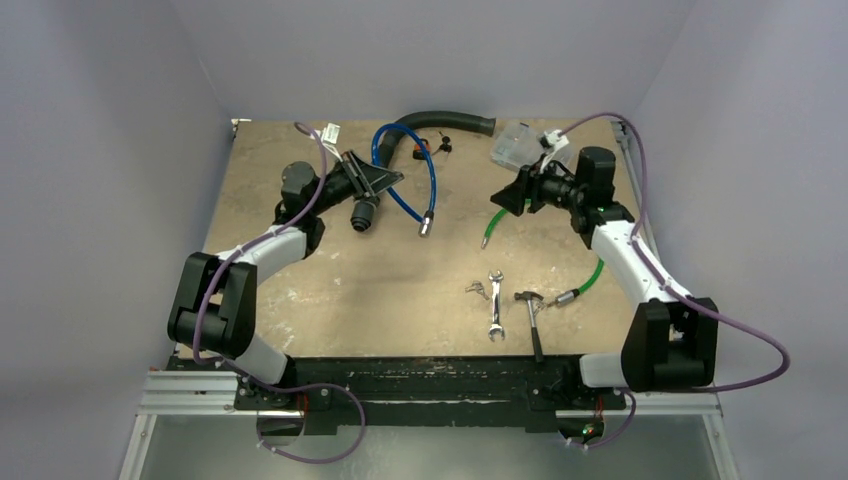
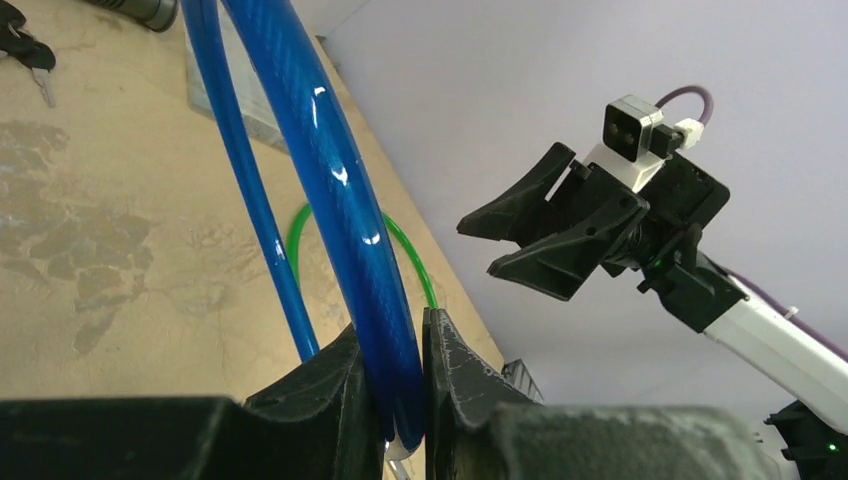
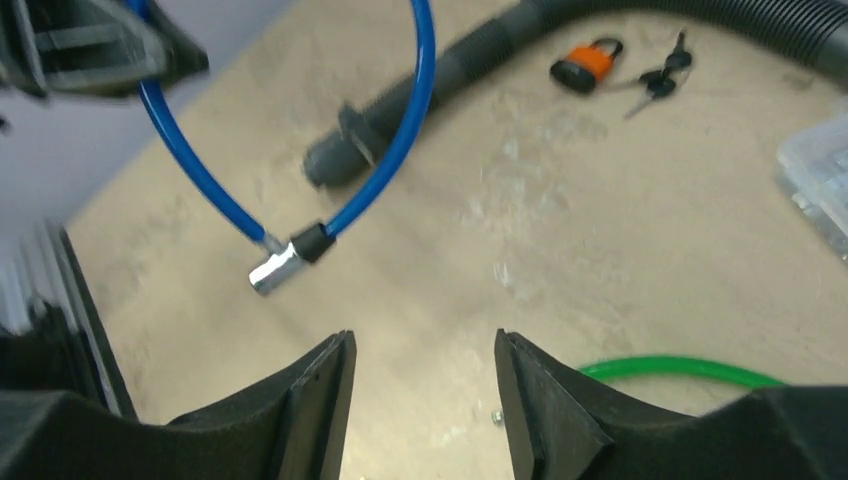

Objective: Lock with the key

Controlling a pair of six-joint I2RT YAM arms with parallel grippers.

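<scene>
A blue cable lock (image 1: 432, 175) hangs as a loop from my left gripper (image 1: 398, 178), which is shut on its blue cable. In the left wrist view the cable (image 2: 345, 190) runs up from between the black fingers. The lock's silver barrel (image 3: 275, 270) with its black collar hangs at the bottom of the loop; whether both cable ends are fully seated cannot be told. My right gripper stands open and empty, well to the right of the lock. A pair of small keys (image 1: 477, 289) lies on the table left of the wrench.
An orange padlock (image 3: 590, 66) and black-headed keys (image 3: 660, 80) lie at the back by a dark corrugated hose (image 1: 440, 118). A clear box (image 1: 515, 146), a green cable lock (image 1: 490, 230), a wrench (image 1: 496, 305) and a hammer (image 1: 534, 325) occupy the right side. The front left is clear.
</scene>
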